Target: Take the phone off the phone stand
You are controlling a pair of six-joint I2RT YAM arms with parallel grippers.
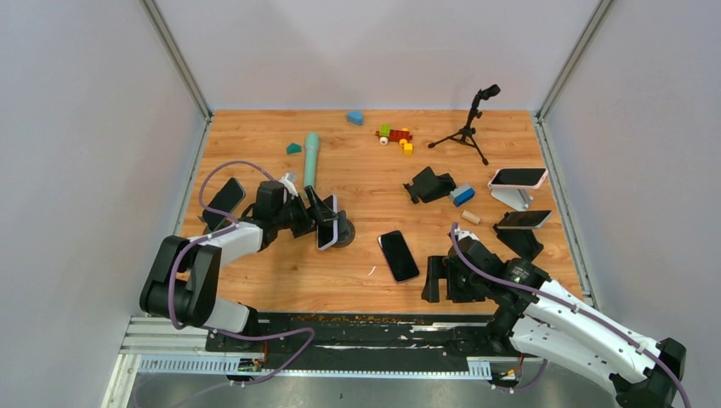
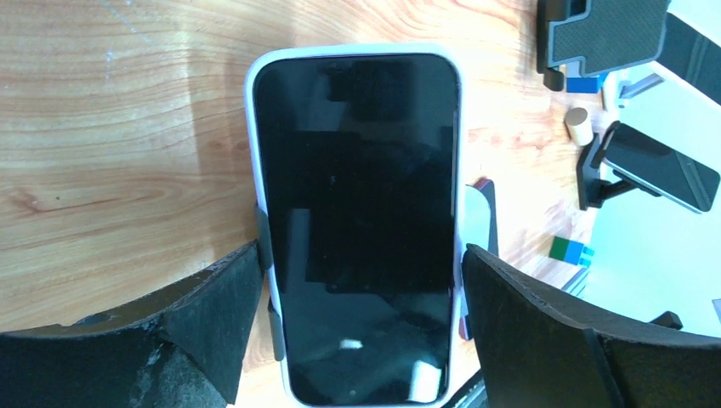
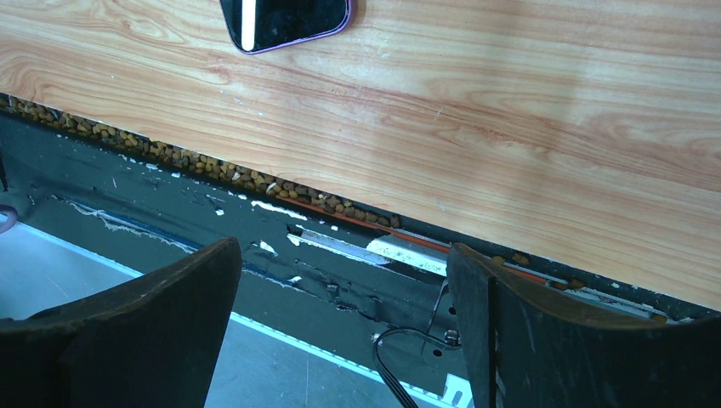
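In the left wrist view, a black-screened phone with a pale frame (image 2: 357,204) fills the middle. My left gripper is open around it, one finger at each long edge; whether the pads touch is hard to tell. From the top view, this phone (image 1: 327,239) leans on a dark, round-based stand (image 1: 344,232), partly covered by the gripper. The stand's small dark lips (image 2: 277,331) show along the phone's left edge. Over the table's front right, my right gripper (image 1: 435,277) is open and empty; only table and front gap appear between its fingers in the right wrist view.
Another phone (image 1: 399,256) lies flat at front centre. Phones on stands occupy the right edge (image 1: 518,178), with a further dark one (image 1: 225,200) at left. A black stand (image 1: 429,184), blue block (image 1: 462,195), tripod (image 1: 468,127) and green tube (image 1: 311,157) stand farther back.
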